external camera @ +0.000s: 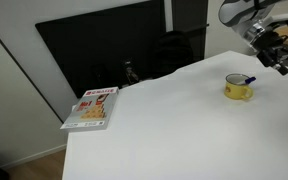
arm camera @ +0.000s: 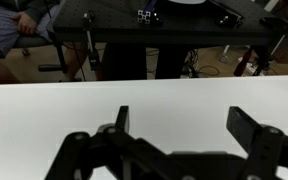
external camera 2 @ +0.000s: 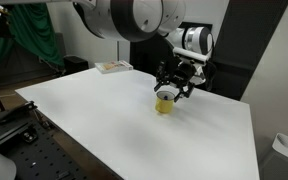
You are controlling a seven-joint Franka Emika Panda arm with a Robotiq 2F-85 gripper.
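A yellow mug (external camera: 238, 91) with a handle stands upright on the white table, toward the right in exterior view 1. The tip of something blue (external camera: 250, 79) shows at its rim; what it belongs to I cannot tell. In exterior view 2 the yellow mug (external camera 2: 164, 105) sits mid-table, with my arm's end just behind and above it. My gripper (external camera: 282, 68) is above the table beside the mug, apart from it. In the wrist view its two fingers (arm camera: 121, 120) stand wide apart, with only bare white table between them. The mug is out of the wrist view.
A book or flat box (external camera: 90, 109) with a red and white cover lies at the table's left end. Much of the white table (external camera: 164, 135) is bare. Beyond its edge in the wrist view are a dark desk (arm camera: 174, 30) and a seated person (arm camera: 19, 25).
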